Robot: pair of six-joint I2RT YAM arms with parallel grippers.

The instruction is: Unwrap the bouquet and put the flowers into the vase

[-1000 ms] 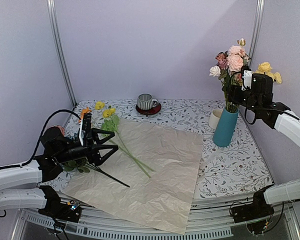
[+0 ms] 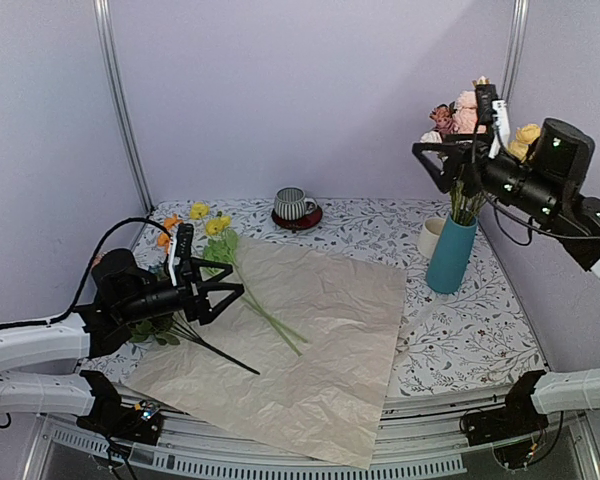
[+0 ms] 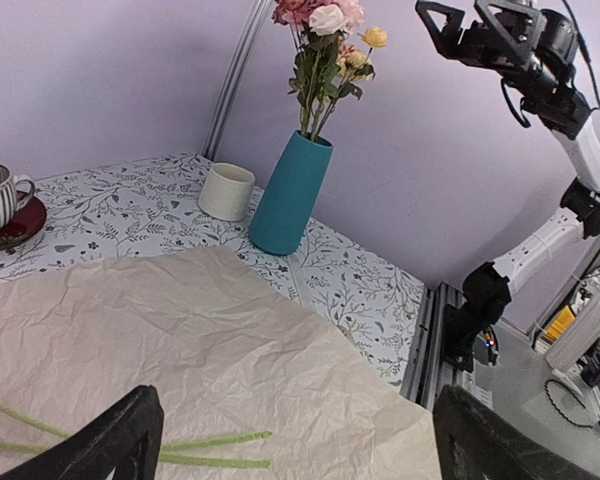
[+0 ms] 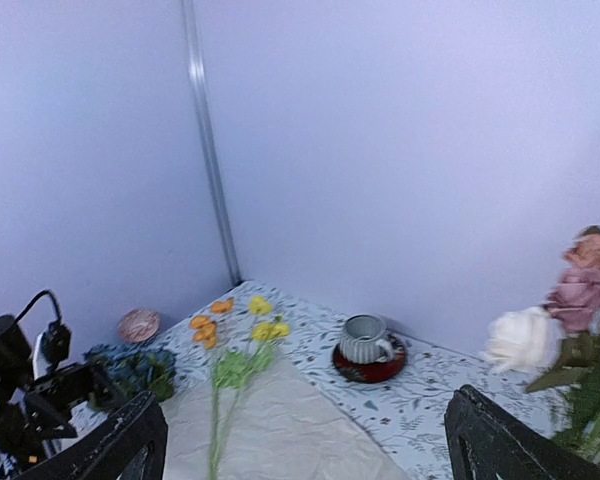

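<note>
The teal vase stands upright at the right of the table, holding pink, white and yellow flowers. My right gripper is open and raised, hiding part of the blooms in the top view; nothing lies between its fingers. On the left, yellow and orange flowers lie with green stems stretching over the brown paper. My left gripper hangs open above the stems, apart from them as far as shows. Under the left arm, dark leaves with a dark stem are partly hidden.
A striped cup on a dark red saucer sits at the back middle. A white cup stands beside the vase. The brown paper is bare over its right side.
My right gripper has moved from among the flowers in the vase to closer to the camera, in front of the blooms. The left arm has barely shifted.
</note>
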